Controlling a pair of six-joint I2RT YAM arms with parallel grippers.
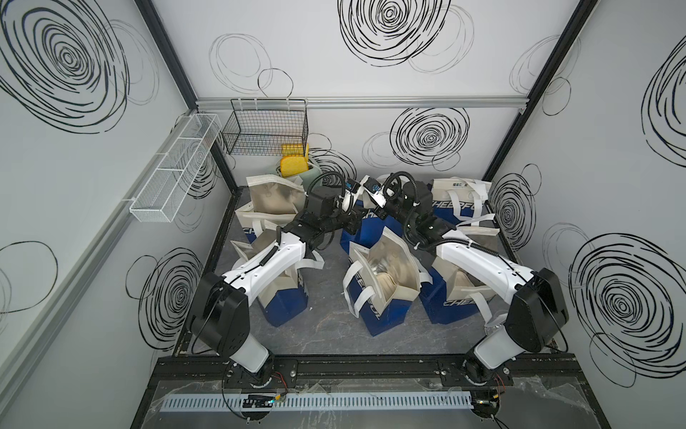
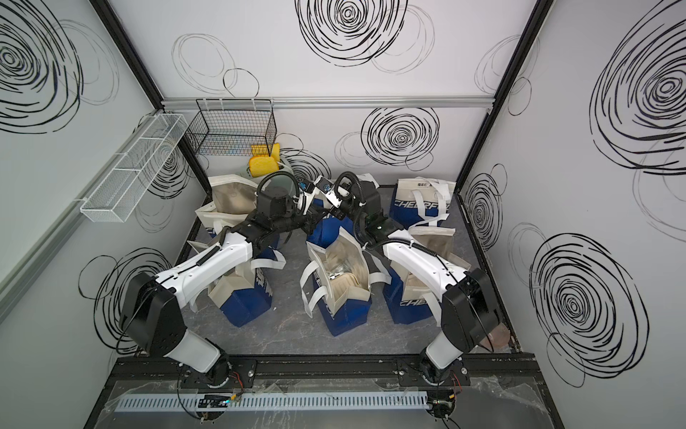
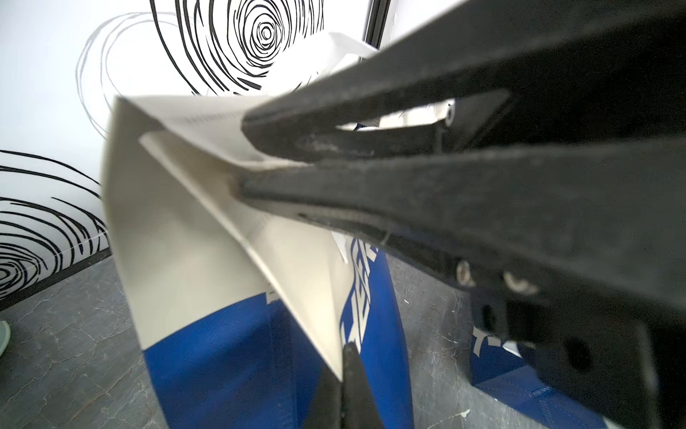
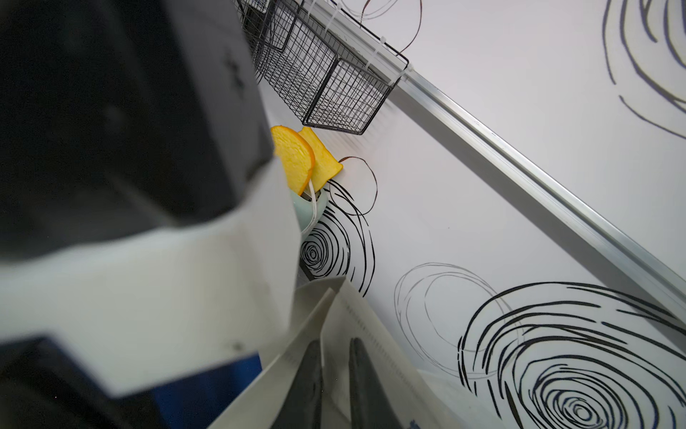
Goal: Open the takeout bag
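Note:
A blue-and-cream takeout bag (image 3: 214, 336) stands at the back centre, mostly behind both arms in the top views. My left gripper is shut at the lower end of its folded cream flap (image 3: 193, 193); whether the flap's thin edge is between the fingertips is unclear. The right gripper's large dark fingers (image 3: 371, 186) reach across that view onto the bag's upper edge. In the right wrist view, my right gripper stands part open over the cream rim, with fabric showing between and behind its fingertips.
Other open bags (image 1: 382, 314) crowd the front, left and right. A black wire basket (image 1: 264, 125) hangs on the back wall above yellow items (image 1: 293, 164). A white rack (image 1: 171, 171) hangs at left. Little bare table (image 1: 328, 329) shows.

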